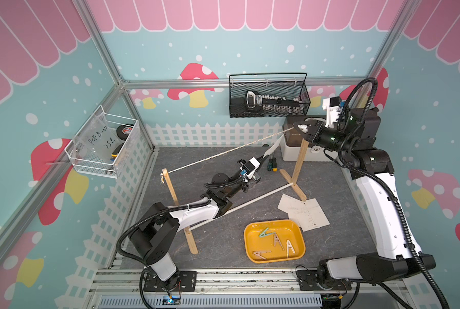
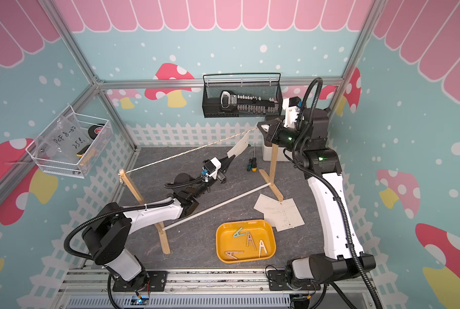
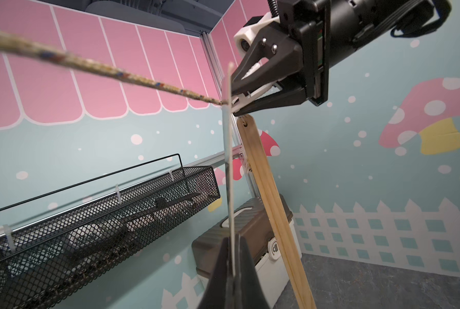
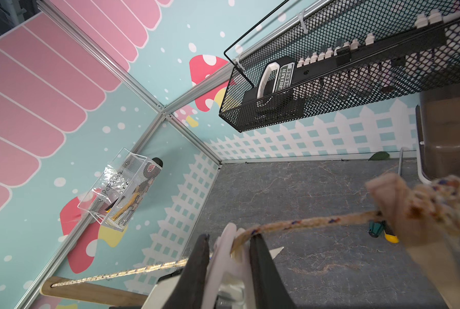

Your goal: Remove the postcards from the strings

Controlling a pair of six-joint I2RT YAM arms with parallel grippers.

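Observation:
A pale postcard [image 1: 275, 144] hangs at the right end of the string [image 1: 224, 150], its face partly turned toward the top cameras. My left gripper is shut on the card's lower part, which appears edge-on in the left wrist view. Up at the string, beside the right wooden post [image 3: 271, 206], my right gripper is shut on a pale pink clothespin [image 4: 217, 275]. The string runs up to this clip; whether the clip still grips the card cannot be made out.
Loose postcards [image 1: 312, 213] lie on the table at the right. Nearer the front, a yellow tray [image 1: 249, 247] holds several clothespins. A black mesh basket [image 1: 269, 109] hangs on the back wall. The stand's low bar [image 1: 245, 204] crosses the middle.

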